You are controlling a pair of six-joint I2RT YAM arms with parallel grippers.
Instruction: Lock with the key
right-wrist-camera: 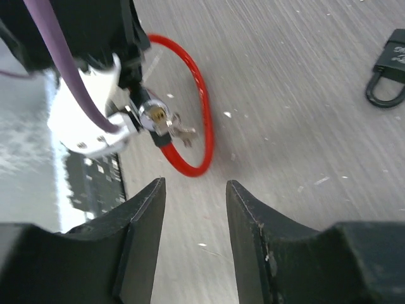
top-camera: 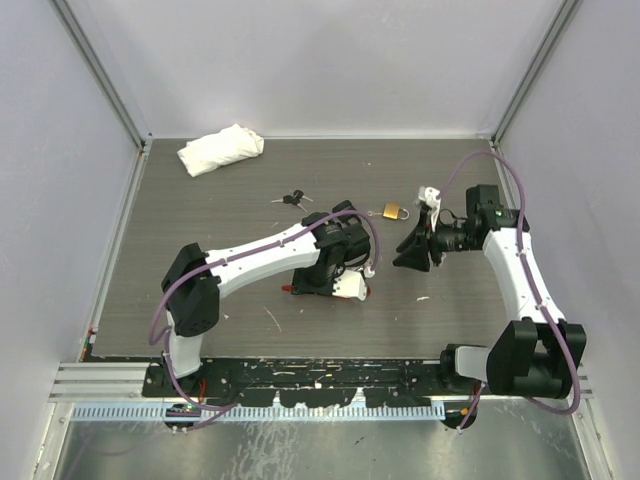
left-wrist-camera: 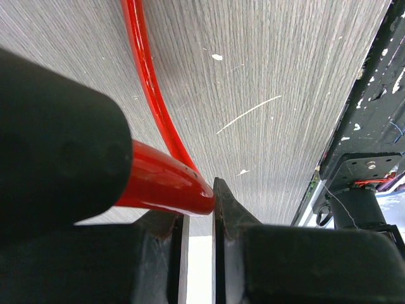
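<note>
In the left wrist view, my left gripper is shut on the red cable lock (left-wrist-camera: 161,174), near one end of its cable. The lock's black cylinder (left-wrist-camera: 63,149) fills the left of that view. From the right wrist view, the red cable (right-wrist-camera: 205,114) makes a loop above the table, and a small metal key (right-wrist-camera: 183,131) sticks out of the round lock face (right-wrist-camera: 155,115). My right gripper stands open and empty, its fingers apart from the key; in the top view it is to the right of the left gripper.
A black padlock (right-wrist-camera: 392,60) lies at the upper right of the right wrist view. In the top view, a brass padlock (top-camera: 391,212), loose keys (top-camera: 293,198) and a white cloth (top-camera: 221,149) lie farther back. The table's left side has my left arm over it and the white cloth at the back.
</note>
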